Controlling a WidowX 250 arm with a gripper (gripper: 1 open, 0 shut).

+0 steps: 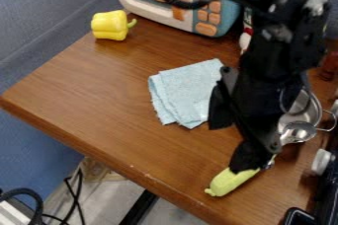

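Observation:
My black gripper (254,153) is down at the near right of the wooden table, over a pale yellow-green elongated object (228,181), likely a corn or vegetable, whose upper part it hides. Whether the fingers are open or shut on it cannot be made out. A steel pot (299,123) with a spoon lies behind the gripper, mostly covered.
A folded light blue cloth (179,94) lies mid-table. A yellow pepper (111,26) sits at the back left, near a toy microwave (173,7). The left part of the table (93,101) is otherwise clear. A black object stands at the right edge.

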